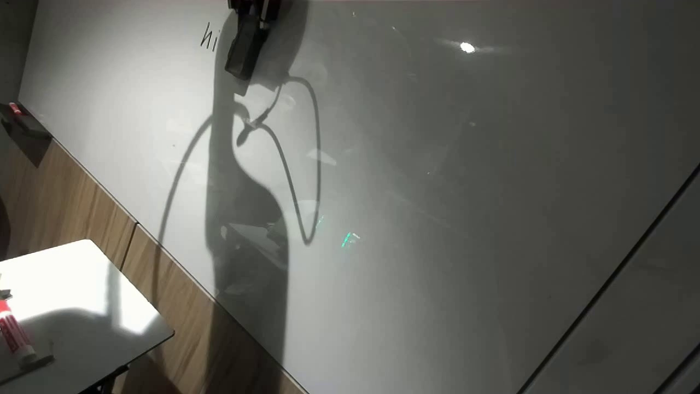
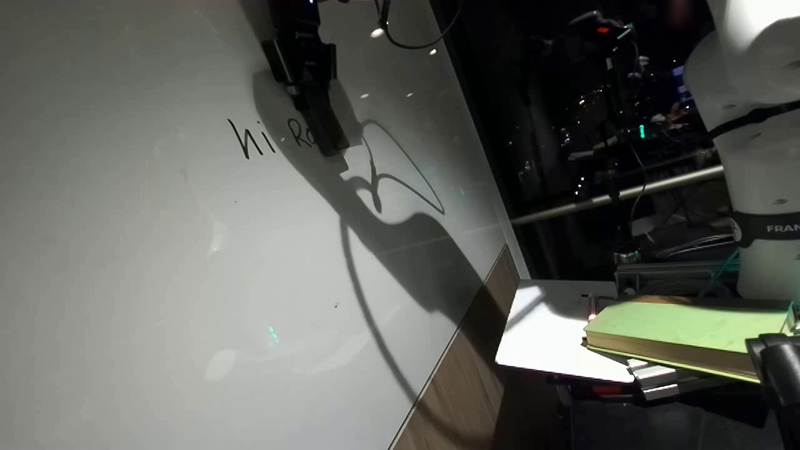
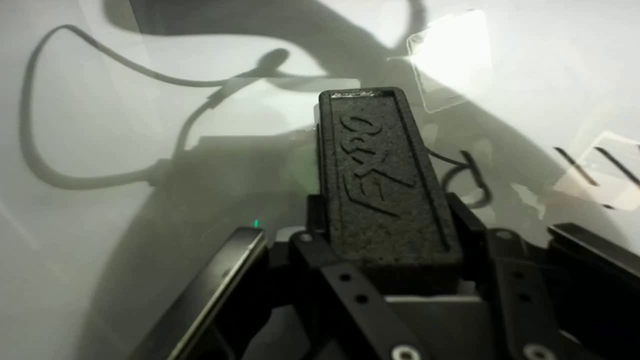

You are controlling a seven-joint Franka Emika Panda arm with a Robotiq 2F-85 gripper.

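Observation:
My gripper is shut on a black EXPO eraser, which sticks out lengthwise beyond the fingers. In exterior view 2 the eraser lies across the view of handwriting on the whiteboard. The black word "hi" shows clear to its left, and the letters "Ro" are partly covered by it. Exterior view 1 shows the eraser at the top, right of "hi". Its shadow falls close to its end; whether it touches the board I cannot tell.
A small white table with a red-and-white marker stands at lower left in exterior view 1. A ledge holds another red marker. In exterior view 2 a green book rests beside the arm's base. Most of the board is bare.

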